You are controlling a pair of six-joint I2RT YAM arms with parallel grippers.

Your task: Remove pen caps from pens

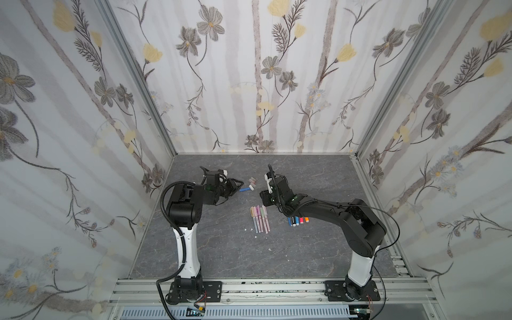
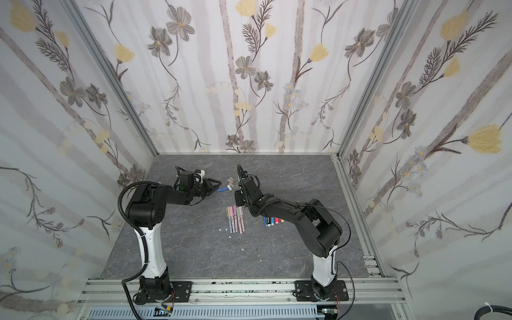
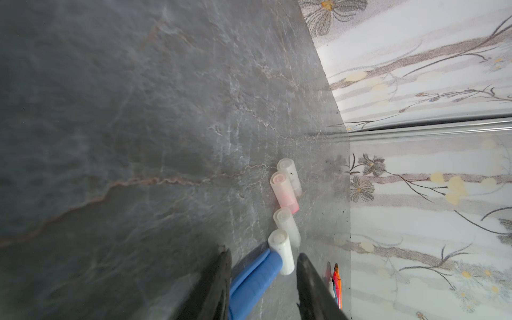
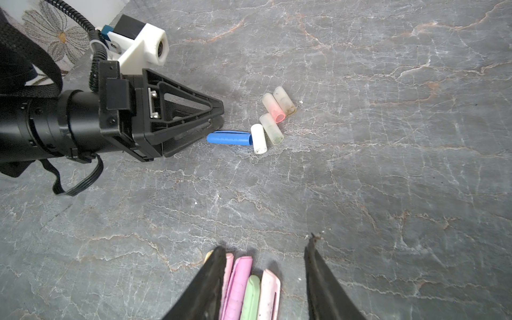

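My left gripper is low at the left of a loose group of caps: a blue cap (image 4: 229, 138), a white cap (image 4: 259, 138), and translucent and pink caps (image 4: 273, 107) behind them. In the left wrist view the blue cap lies between its parted fingers, on the table; a grip on it does not show. My right gripper hangs open above the near pens, nothing visibly held. A row of pastel pens (image 1: 259, 218) lies mid-table, with bright markers (image 1: 298, 220) to their right, partly under the right arm.
The grey table (image 1: 314, 250) is clear at the front and back right. Small white bits lie near the pastel pens. Floral walls and metal rails border the table.
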